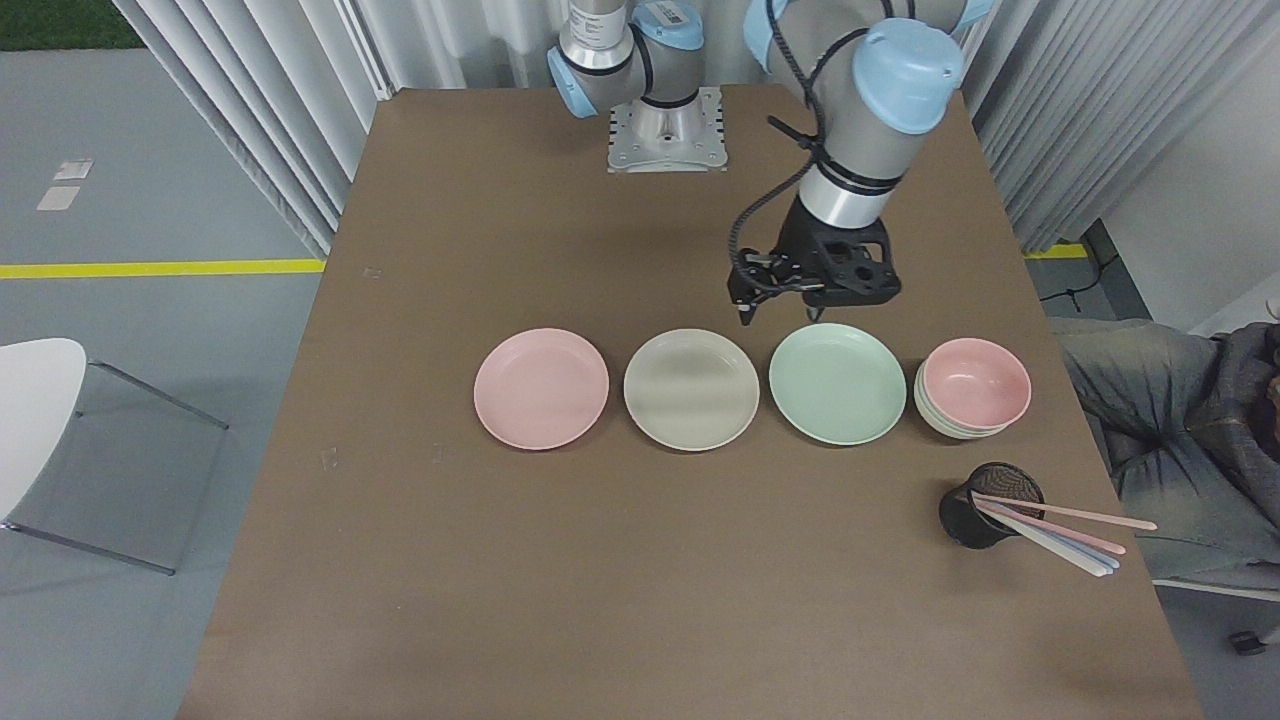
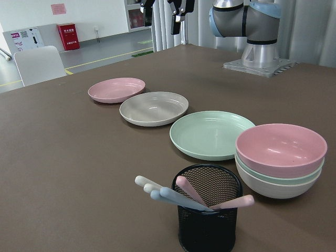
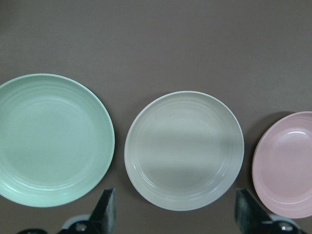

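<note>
My gripper (image 1: 780, 310) hangs above the table behind the plates, seen at the top of the left view and as two fingertips at the bottom of the wrist view, apart with nothing between them. A pink plate (image 1: 540, 388), a grey-white plate (image 1: 691, 389) and a mint plate (image 1: 837, 383) lie in a row. Right of them stands a stack of bowls (image 1: 974, 384), pink on top, mint and white beneath.
A black mesh cup (image 2: 207, 228) with pink, white and blue utensils stands at the front right of the brown table (image 1: 600, 576). The base of my own arm (image 1: 666, 142) is at the back. The table's front and left are otherwise clear.
</note>
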